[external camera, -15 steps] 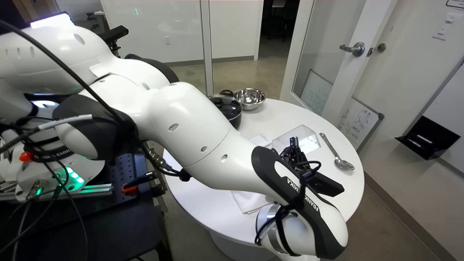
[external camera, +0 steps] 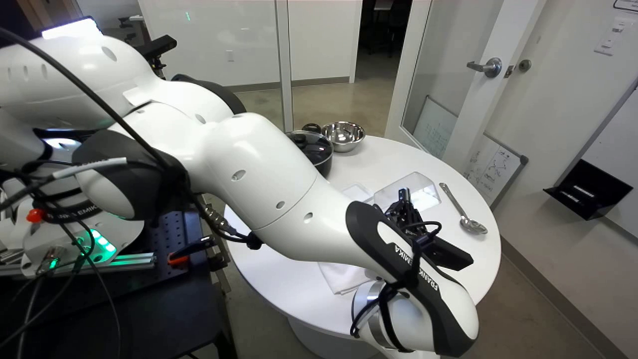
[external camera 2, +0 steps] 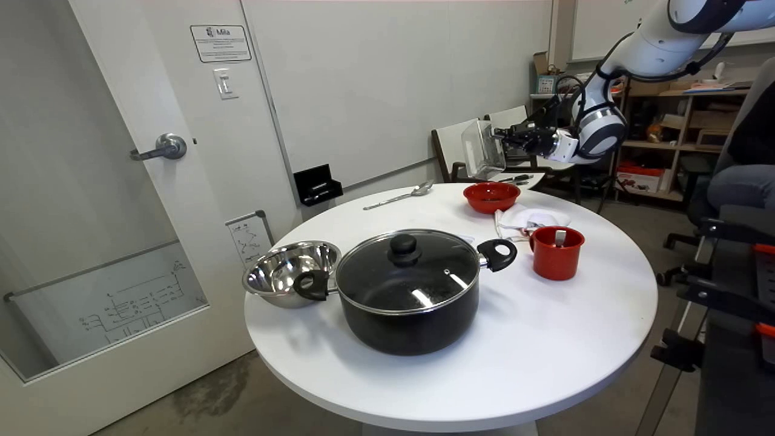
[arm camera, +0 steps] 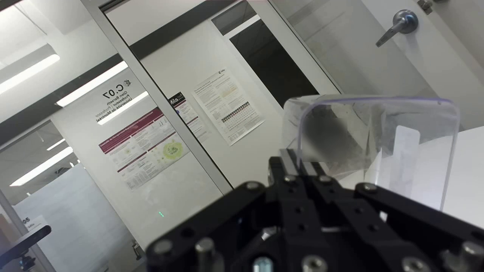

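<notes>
A clear plastic container [external camera 2: 481, 150] is held up in the air, above the far side of the table in exterior view 2. My gripper [external camera 2: 501, 135] is shut on its thin wall. In the wrist view the container [arm camera: 333, 136] stands tilted beyond my gripper, one upright edge between the fingers. Its open side shows there, and no contents can be made out. From exterior view 1 the container [external camera: 412, 187] shows past the wrist, while the arm partly covers my gripper.
Below the container lies a red bowl [external camera 2: 491, 197]. A white cloth [external camera 2: 532, 218] and a red mug [external camera 2: 557, 252] are nearby. The lidded black pot [external camera 2: 408, 290] and steel bowl [external camera 2: 292, 271] occupy the other side. A slotted spoon [external camera 2: 399, 196] rests near the edge.
</notes>
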